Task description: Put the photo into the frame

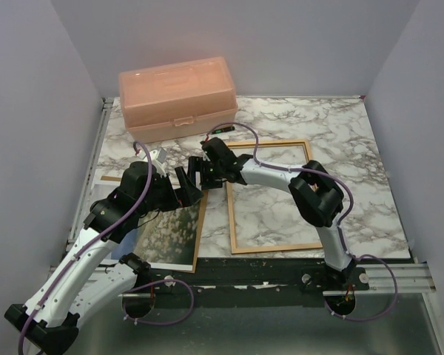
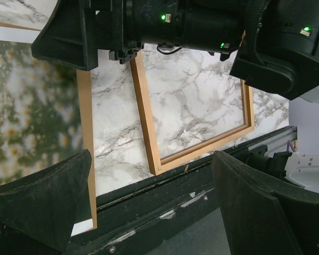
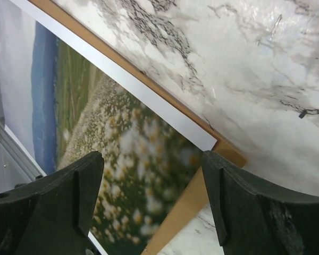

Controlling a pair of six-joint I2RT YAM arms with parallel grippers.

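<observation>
The photo (image 1: 169, 235), a landscape with a white border, lies on a brown backing board (image 1: 201, 233) at the left of the table. To its right the wooden frame (image 1: 232, 222) lies flat and empty, marble showing through it. Above the board's upper right corner, my left gripper (image 1: 194, 186) hangs open. My right gripper (image 1: 197, 174) is also open, close beside the left one. In the right wrist view the photo (image 3: 141, 159) and the board's corner (image 3: 231, 153) appear beneath its fingers. Neither gripper has anything between its fingers. The left arm hides part of the photo.
A pink translucent case (image 1: 177, 92) stands at the back left, with a dark marker (image 1: 223, 130) by it. The two arms are very near each other. Clear marble (image 1: 348, 133) lies at the right and back.
</observation>
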